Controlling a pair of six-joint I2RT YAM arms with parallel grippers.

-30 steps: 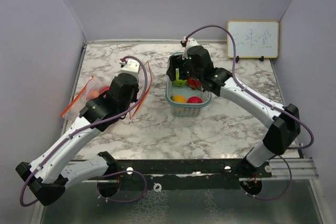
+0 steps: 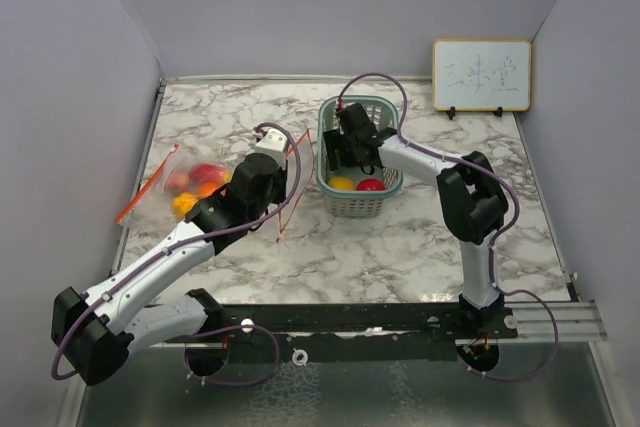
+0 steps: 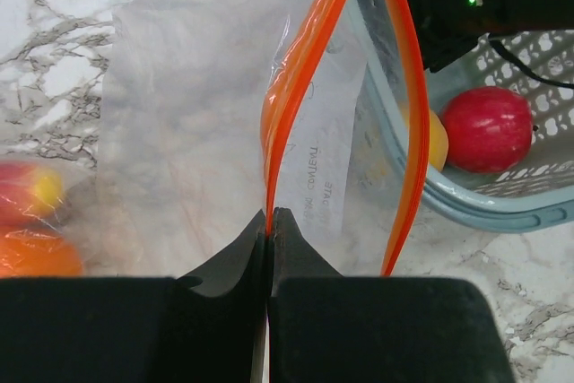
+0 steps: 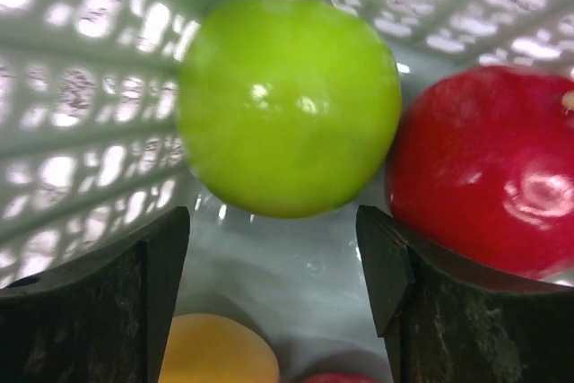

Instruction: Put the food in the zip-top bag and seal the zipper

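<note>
My left gripper is shut at the edge of an upright zip bag with orange zipper strips (image 3: pixel 404 132), whose mouth gapes. A filled bag (image 2: pixel 170 187) lies at the left. My open right gripper is down inside the basket (image 2: pixel 365 202), just short of a green fruit (image 4: pixel 287 105), with a red fruit (image 4: pixel 484 168) beside it. A yellow fruit (image 2: pixel 341 183) and another red fruit (image 2: pixel 369 185) sit at the basket's front.
A small whiteboard (image 2: pixel 481 73) stands at the back right. The marble table (image 2: pixel 420 257) is clear in front of the basket.
My right gripper has descended into the basket and the right arm has shifted left. The left gripper moved right with the bag's upper part.
</note>
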